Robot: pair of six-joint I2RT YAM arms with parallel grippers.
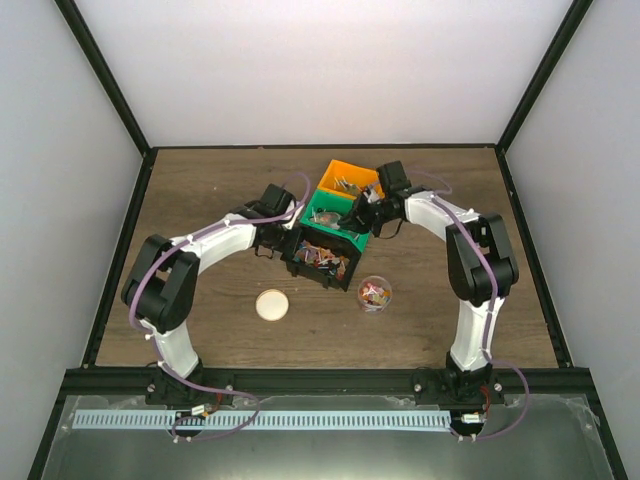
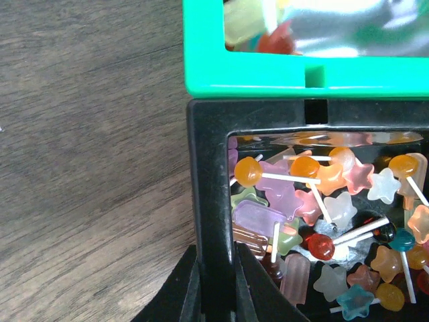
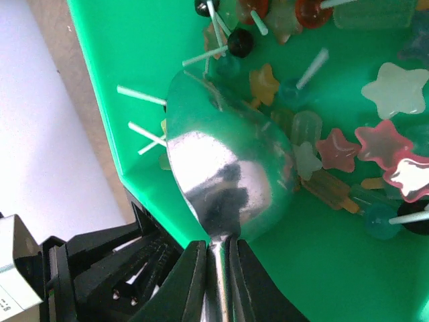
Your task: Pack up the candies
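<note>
My left gripper is shut on the left wall of the black bin (image 2: 209, 201), which holds star candies and lollipops (image 2: 320, 247). Against the black bin's far side stands the green bin (image 2: 268, 75), with mixed candies (image 3: 338, 147) lying loose on its floor. My right gripper is shut on the handle of a metal scoop (image 3: 224, 168). The scoop's bowl lies inside the green bin, near one wall; no candy clearly shows in it. In the top view, the right gripper (image 1: 352, 222) is over the green bin.
Behind the green bin is an orange bin (image 1: 345, 165) with wrapped-looking pieces. A clear round jar (image 1: 374, 293) with candies stands in front of the black bin, and a pale round lid (image 1: 272, 305) lies to its left. The front of the table is otherwise clear.
</note>
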